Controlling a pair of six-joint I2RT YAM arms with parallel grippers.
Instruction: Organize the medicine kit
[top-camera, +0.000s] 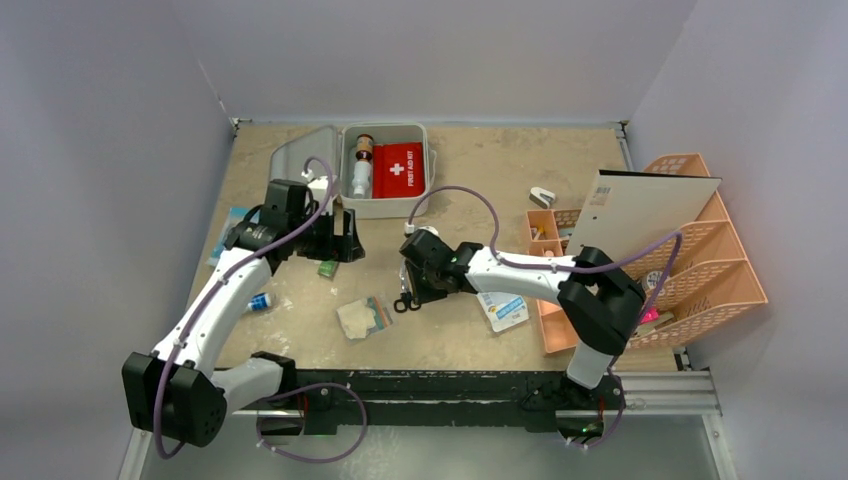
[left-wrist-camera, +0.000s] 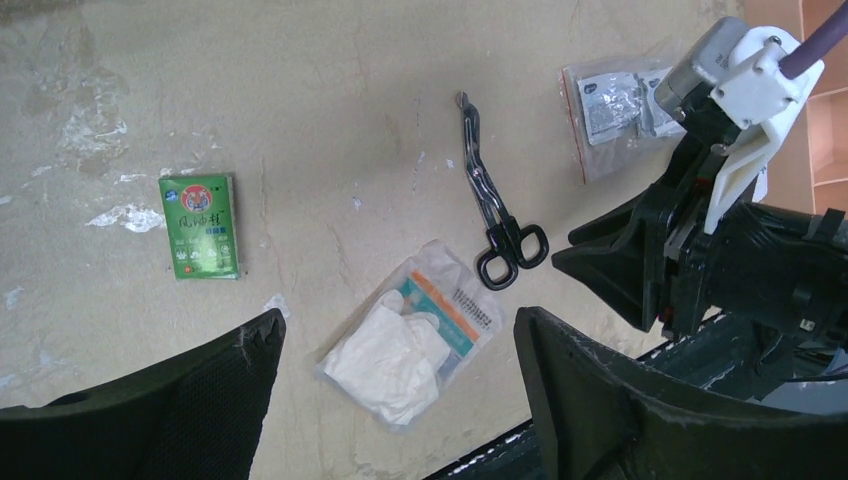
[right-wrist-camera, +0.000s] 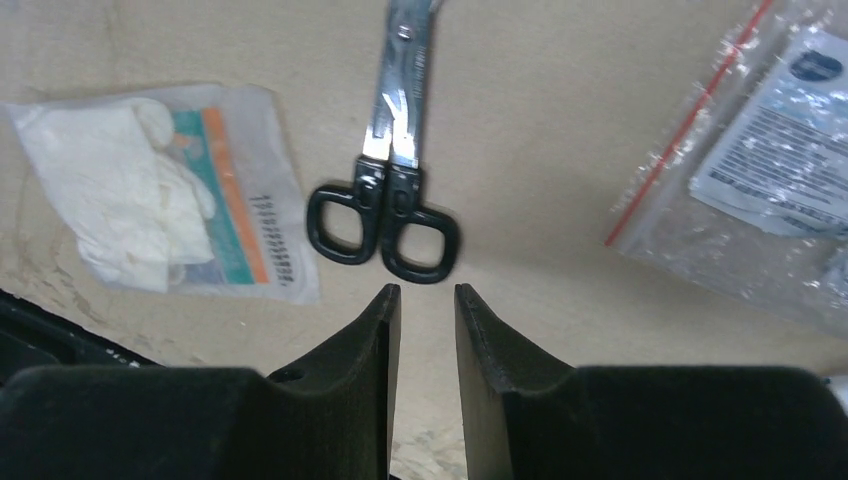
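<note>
Black-handled scissors (right-wrist-camera: 395, 150) lie flat on the table. Close to their handles, my right gripper hovers part open, nothing between its fingers. Over the left side of the table my left gripper is wide apart and empty. Below it are a green box (left-wrist-camera: 202, 226) and a zip bag of white gloves (left-wrist-camera: 395, 360). The grey medicine box (top-camera: 387, 208) stands open at the back, holding a red first aid pouch (top-camera: 399, 170) and two bottles (top-camera: 362, 172). A clear bag with a red seal (right-wrist-camera: 770, 150) lies right of the scissors.
An orange organizer (top-camera: 700, 290) takes up the right side, a white stapler (top-camera: 542, 197) near it. A blue-and-white packet (top-camera: 503, 310) lies under the right arm. Near the left arm is a blue-and-white bottle (top-camera: 259, 302).
</note>
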